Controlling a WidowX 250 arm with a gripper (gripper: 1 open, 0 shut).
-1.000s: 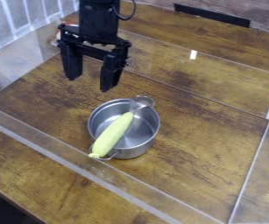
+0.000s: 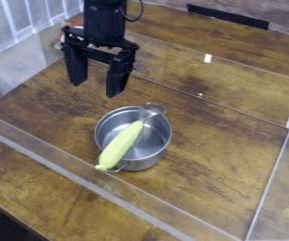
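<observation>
A steel pot [image 2: 155, 141] with loop handles rests on the wooden floor of the workspace, and a long pale yellow-green object [image 2: 119, 146], like a corn cob, lies slanted in it, its near end over the rim. Above and behind the pot, my black gripper [image 2: 96, 80] hangs with its two fingers spread apart and nothing visible between them.
Clear low walls border the wooden surface [image 2: 216, 165]. The right and front-left areas are bare. A small object at the back left, behind the gripper, is mostly hidden. A small white mark shows near the back middle.
</observation>
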